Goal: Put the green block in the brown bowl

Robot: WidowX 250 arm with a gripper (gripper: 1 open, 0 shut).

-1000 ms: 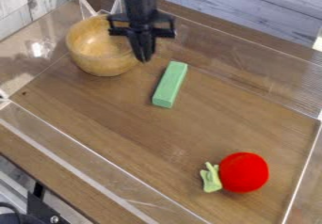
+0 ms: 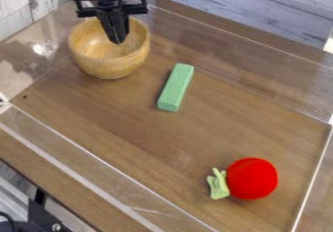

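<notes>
The green block (image 2: pixel 176 87) lies flat on the wooden table, its long side slanting away from the camera. To its left stands the brown bowl (image 2: pixel 107 64), a round wooden one, upright near the back left. My black gripper (image 2: pixel 115 31) hangs over the bowl's back part, its fingers pointing down and hiding some of the rim. The block is well apart from it, to the right and nearer the camera. The fingers are too dark and small to show how wide they stand.
A red round object (image 2: pixel 252 178) with a pale green part sits at the front right. Raised edges border the table (image 2: pixel 117 129), with a light wall behind at the left. Bare surface fills the middle and back right.
My gripper has moved left, from between the bowl and the block to over the bowl's back part. Bowl, block and red object have stayed in place.
</notes>
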